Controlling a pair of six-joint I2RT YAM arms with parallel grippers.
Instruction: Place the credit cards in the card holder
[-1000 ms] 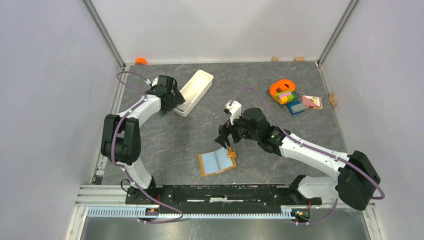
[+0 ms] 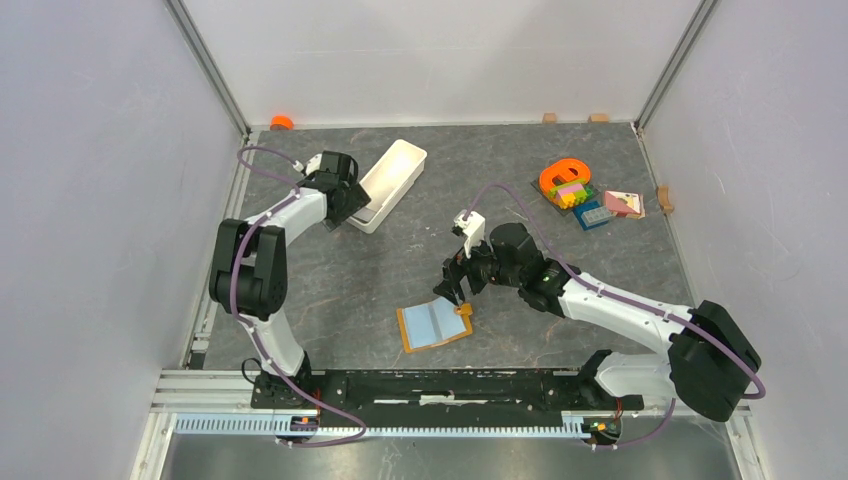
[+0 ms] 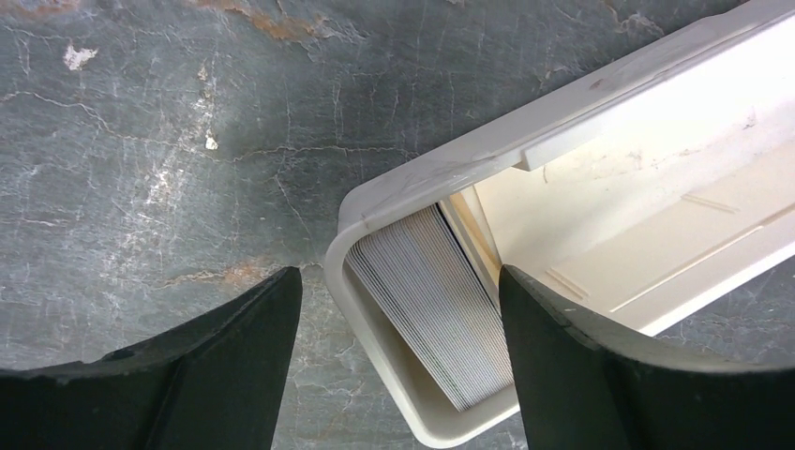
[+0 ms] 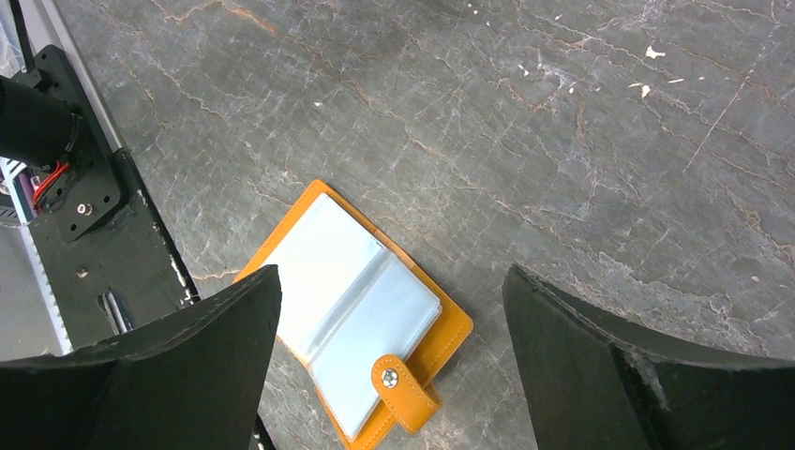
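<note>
A long white tray [image 2: 400, 168] stands at the upper left of the table. In the left wrist view a tight stack of thin grey cards [image 3: 427, 300] fills its near end. My left gripper is over that end, fingers apart, one on each side of the stack's end, with nothing visibly gripped. The orange leather card holder [image 4: 441, 347] lies near the front edge, open, with two clear pale sleeves and a snapped strap. My right gripper stands open above it, nothing between its fingers.
At the back right lie an orange ring [image 2: 565, 170], coloured blocks [image 2: 568, 195], a blue item [image 2: 590, 215] and a red and cream card-like item [image 2: 625, 204]. An orange object [image 2: 282, 121] sits at the back left. The middle of the table is clear.
Both arms have shifted slightly, the left a little right over the tray, the right slightly right and down in the top view. The tray and holder have not moved.
</note>
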